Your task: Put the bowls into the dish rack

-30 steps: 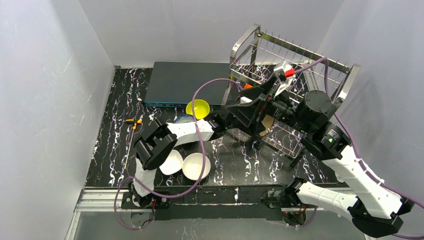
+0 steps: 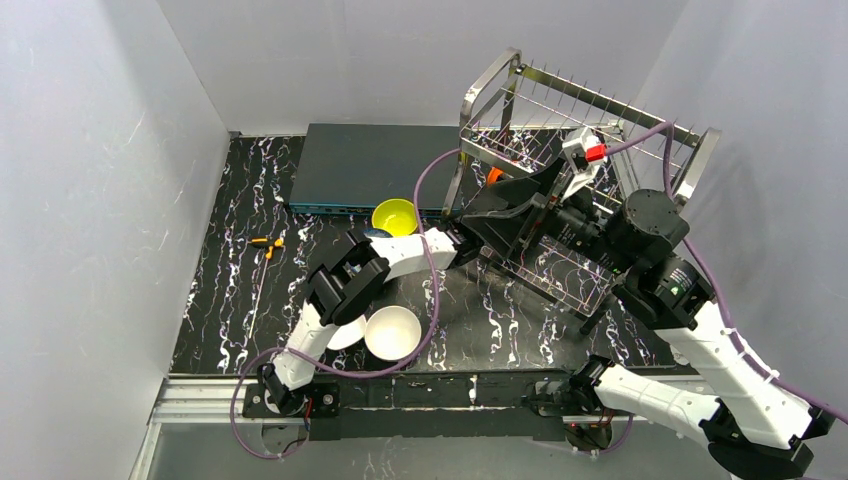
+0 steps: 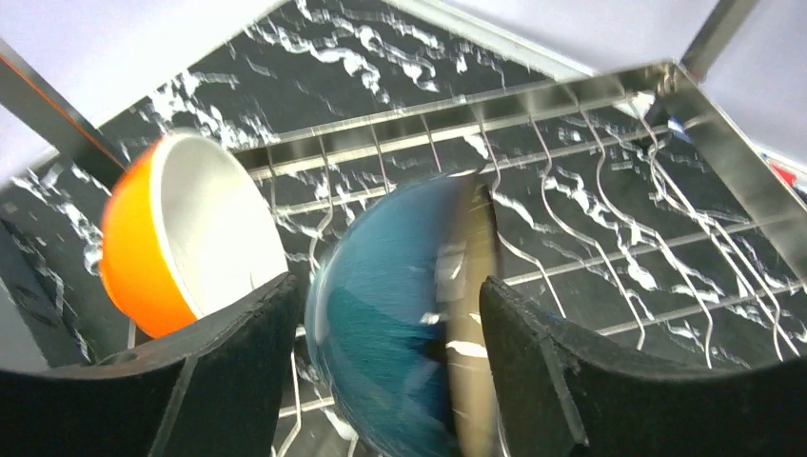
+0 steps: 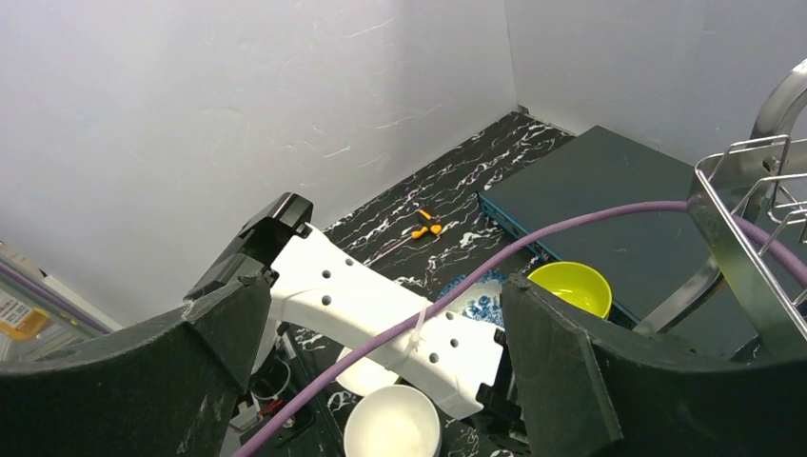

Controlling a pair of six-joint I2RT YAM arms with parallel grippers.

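In the left wrist view a blurred teal bowl [image 3: 381, 295] stands on edge in the dish rack [image 3: 609, 86], between the part-open fingers of my left gripper; contact is unclear. Left of it an orange bowl [image 3: 143, 248] stands tilted in the rack. In the top view my left arm reaches to the rack, its gripper hidden. My right gripper is open above the rack's left side. Outside lie white bowls [image 2: 393, 332], a yellow bowl [image 2: 395, 215] and a blue patterned bowl [image 4: 476, 295], partly hidden.
A dark flat box [image 2: 360, 160] sits at the back, and a yellow-handled tool [image 2: 268, 243] lies on the left. Purple cables arch over both arms. Grey walls surround the marble surface, which has bare room at the left.
Over the last second the left arm has shifted right and slightly up in the top view, and the right arm has also moved slightly right.
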